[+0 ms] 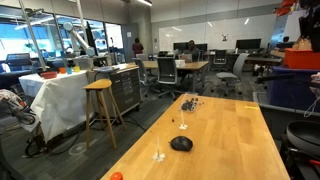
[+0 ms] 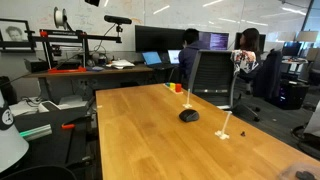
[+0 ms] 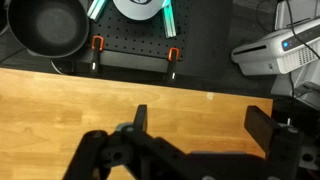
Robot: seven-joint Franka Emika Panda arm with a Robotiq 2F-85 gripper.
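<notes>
My gripper stands open above the wooden table [image 3: 195, 150] in the wrist view, with nothing between its wide-set dark fingers. A small rounded black object [image 1: 181, 144] lies on the tabletop in exterior view 1; exterior view 2 shows the same black object [image 2: 189, 115] near the middle. Two thin white upright pieces stand on small bases, one white piece [image 1: 158, 152] nearer and another white piece [image 1: 183, 123] farther off. None of these small items appears in the wrist view.
Beyond the table edge, a dark round pan [image 3: 50, 25] rests beside a perforated black plate [image 3: 150, 42] with orange-marked brackets. A white device [image 3: 268, 56] and cables are at the upper right. Small red and yellow items [image 2: 175, 87] sit at the far table edge. Much wood is bare.
</notes>
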